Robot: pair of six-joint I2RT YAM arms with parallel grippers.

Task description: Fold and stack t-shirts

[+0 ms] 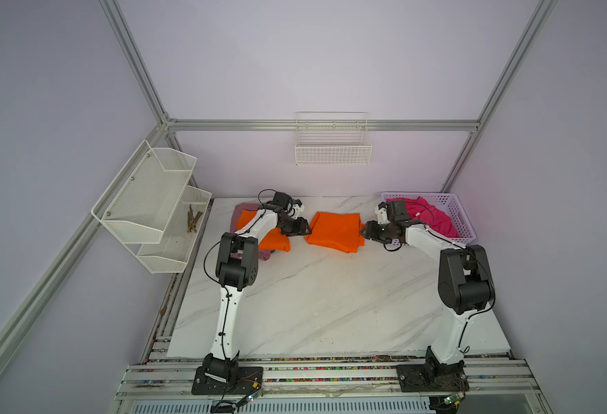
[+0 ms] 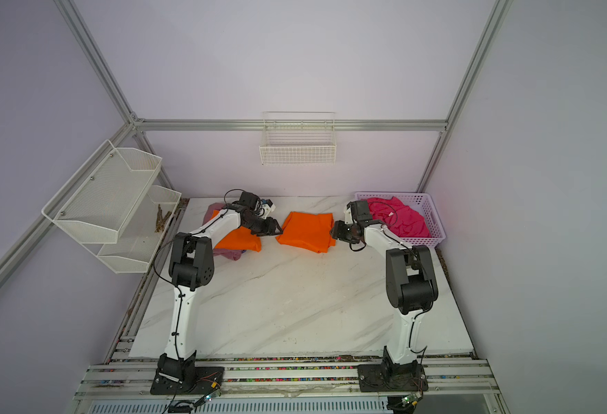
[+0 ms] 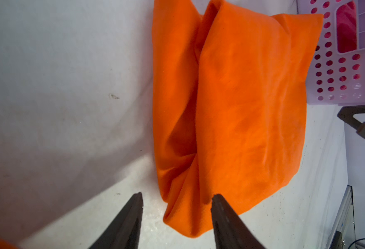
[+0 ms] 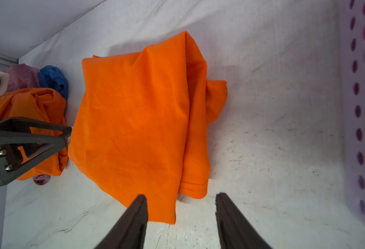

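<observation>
An orange T-shirt (image 1: 334,231) lies folded in a squarish bundle at the middle back of the table, with loose layers along one side (image 4: 195,157). My left gripper is open just off its left end, above a fold. My right gripper is open at its right end, over a corner and the bare table beside it. Neither has cloth held. Left of the bundle, partly hidden by my left arm, lies a pile of orange (image 4: 45,108), purple (image 4: 22,76) and blue (image 4: 51,81) cloths.
A lilac perforated basket (image 1: 461,215) with pink cloth (image 1: 431,217) stands at the back right, close behind my right gripper. A white wire shelf (image 1: 144,200) is at the left and a wire rack (image 1: 331,151) on the back wall. The front table (image 1: 331,303) is clear.
</observation>
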